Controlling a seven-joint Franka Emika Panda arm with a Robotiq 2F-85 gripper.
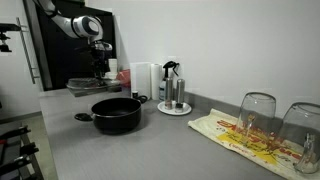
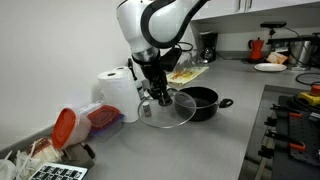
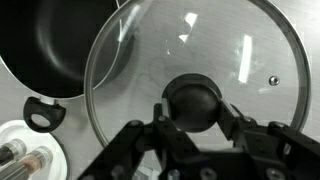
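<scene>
A clear glass lid with a dark knob fills much of the wrist view. My gripper is shut on that knob, both fingers against its sides. In exterior view 2 the lid hangs in the air below the gripper, beside the black pot. The black pot stands on the grey counter with its opening upward and looks empty inside. From exterior view 1, the lid is above and behind the pot, not over its opening.
A white plate with grinders and bottles stands near the wall. Two upturned glass jars rest on a patterned towel at the right. A red-lidded container and paper towel roll stand to the left of the lid in exterior view 2. The front counter is clear.
</scene>
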